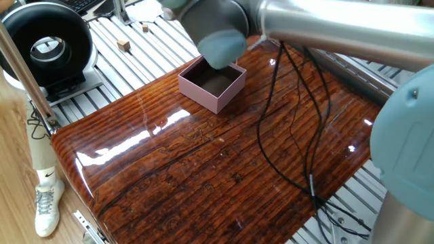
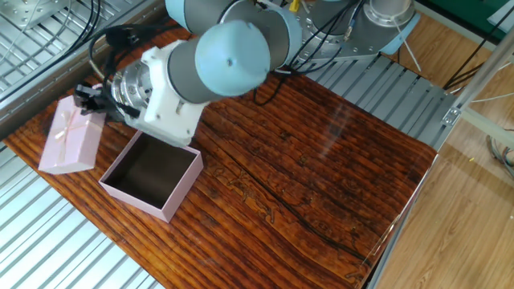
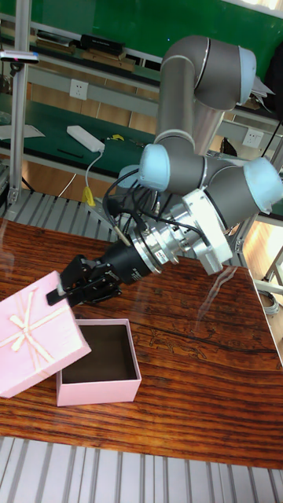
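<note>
An open pink box (image 2: 183, 186) with a dark inside stands upright on the wooden table, and nothing shows in it. Beside it is the pink lid (image 3: 38, 339) with a pale ribbon bow, tilted and overlapping the box's left corner in the third view. My black gripper (image 3: 67, 291) has its fingers at the lid's edge nearest the arm and appears shut on it. In the second view the gripper (image 2: 88, 98) meets the lid (image 2: 74, 138) at its upper corner. The first view shows neither the gripper nor the lid; the arm covers part of the box (image 1: 215, 100).
The glossy table (image 1: 203, 169) is clear over most of its surface. Black cables (image 1: 264, 129) hang from the arm onto it. Two small wooden blocks (image 1: 123, 45) lie on the slatted metal surface beyond, near a large black ring-shaped device (image 1: 13, 41).
</note>
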